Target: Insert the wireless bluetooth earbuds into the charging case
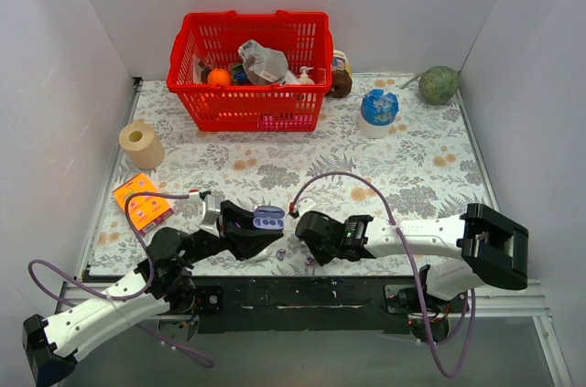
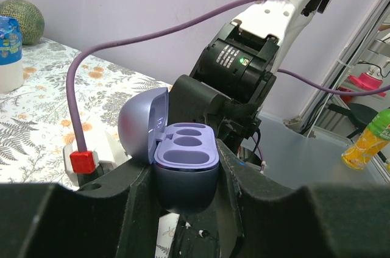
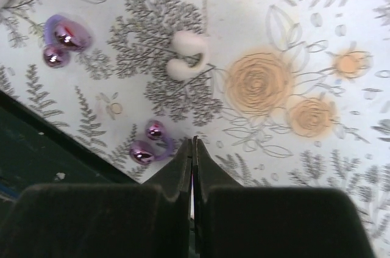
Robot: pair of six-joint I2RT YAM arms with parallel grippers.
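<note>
The purple charging case (image 2: 186, 169) has its lid raised and its slots look empty. Around its base my left gripper is shut, holding it above the front of the table; the top view shows the case (image 1: 268, 218) there too. My right gripper is shut, nothing visible between its fingertips, and points down at the tabletop. Just left of those tips lies a shiny purple earbud (image 3: 151, 146), seemingly apart from them. A second purple earbud (image 3: 66, 39) lies farther to the upper left. The right fingertips are hidden from above.
A white C-shaped piece (image 3: 187, 57) lies beyond the right fingertips. The table's dark front edge (image 3: 55, 154) runs close by the earbuds. A red basket (image 1: 247, 112) stands at the back, and the mid-table is mostly clear.
</note>
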